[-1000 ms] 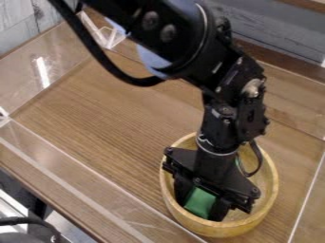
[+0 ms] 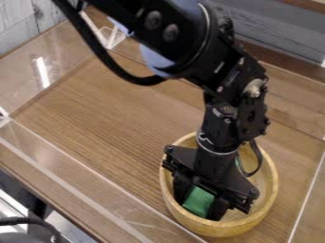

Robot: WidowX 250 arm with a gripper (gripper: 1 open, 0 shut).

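A cream-yellow round bowl [image 2: 237,223] stands at the lower right of the wooden surface. My black gripper [image 2: 208,190] reaches down into it, its fingers shut on a green object [image 2: 199,200] inside the bowl. The object's shape is mostly hidden by the fingers.
The wooden surface [image 2: 95,133] is clear to the left and centre. A clear plastic edge runs along the left and front, with dark cables at the lower left corner. A raised wooden ledge runs along the back right.
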